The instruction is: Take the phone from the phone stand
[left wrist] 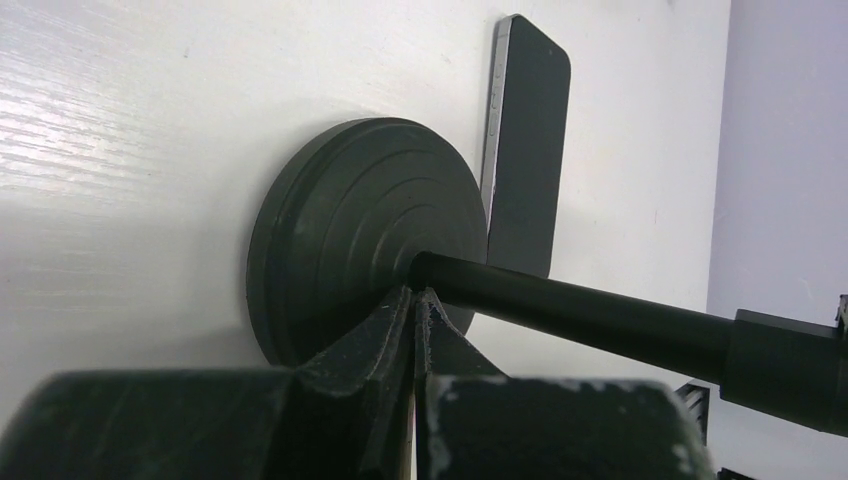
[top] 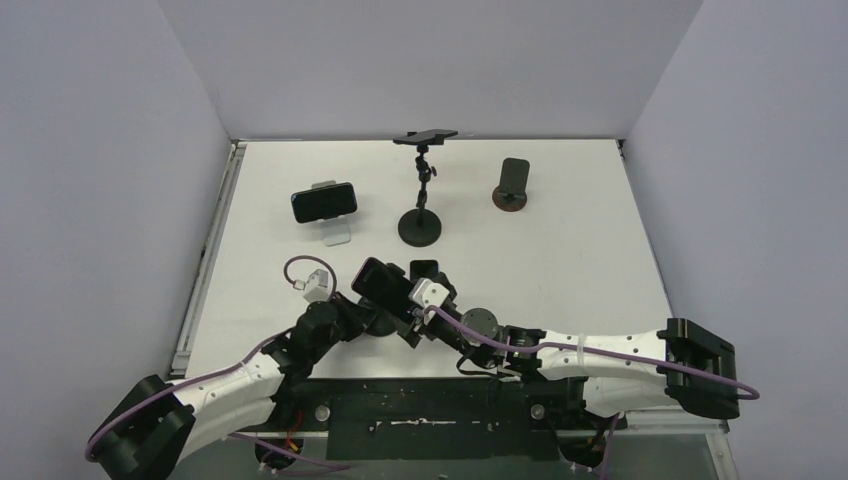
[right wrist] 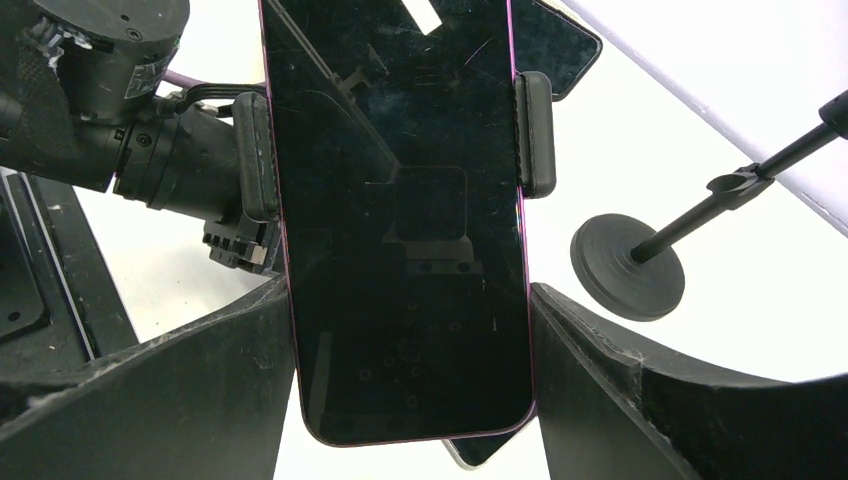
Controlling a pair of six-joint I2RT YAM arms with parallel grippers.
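A dark phone (right wrist: 400, 330) with a pink edge is gripped along its two sides by my right gripper. The black clamp arms (right wrist: 535, 135) of its stand still flank it higher up. In the top view this phone (top: 384, 284) is tilted over the front middle of the table. The stand's round black base (left wrist: 350, 220) and its pole (left wrist: 590, 305) show in the left wrist view. My left gripper is shut beside the foot of the pole, with nothing visible between its fingers; whether it touches the pole I cannot tell.
Another phone (left wrist: 528, 150) lies flat beside the base. Farther back are a phone on a light stand (top: 324, 203), a tall black stand (top: 420, 228) and a small stand with a dark phone (top: 513, 178). The table's right side is clear.
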